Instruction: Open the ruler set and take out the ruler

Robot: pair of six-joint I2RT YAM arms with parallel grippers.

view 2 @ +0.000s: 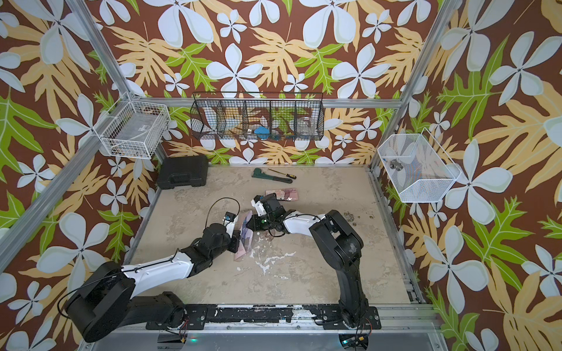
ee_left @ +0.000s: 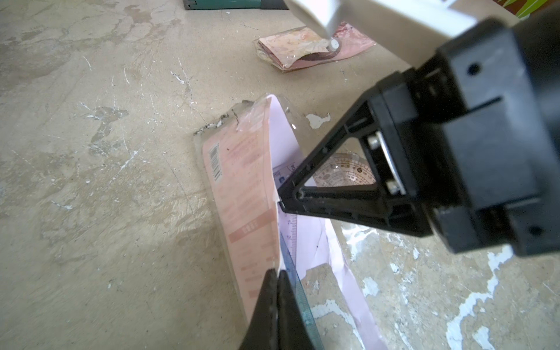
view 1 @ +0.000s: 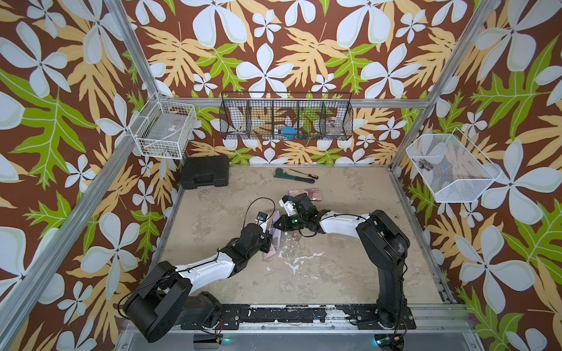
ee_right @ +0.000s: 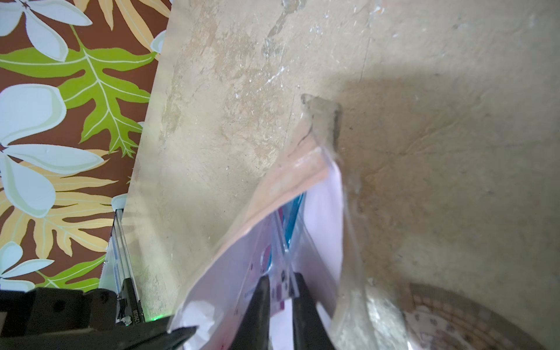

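The ruler set is a pink paper packet (ee_left: pixel 242 215) in clear plastic, its mouth spread open. In the left wrist view my left gripper is shut on the thin edge of its raised flap. Inside show a printed ruler scale (ee_left: pixel 292 233) and a teal strip (ee_left: pixel 298 297). From the right, my right gripper reaches into the mouth, its fingers parted around clear plastic pieces; a firm hold does not show. A blue strip (ee_right: pixel 292 218) lies deeper in the packet. A clear protractor (ee_left: pixel 344 169) lies on the table beside the packet.
A folded pink wrapper (view 1: pixel 313 193) lies behind the right gripper. Further back are a green tool (view 1: pixel 292 175) and a black case (view 1: pixel 205 171). Wire baskets (view 1: pixel 287 120) hang on the back wall. The table's front right is clear.
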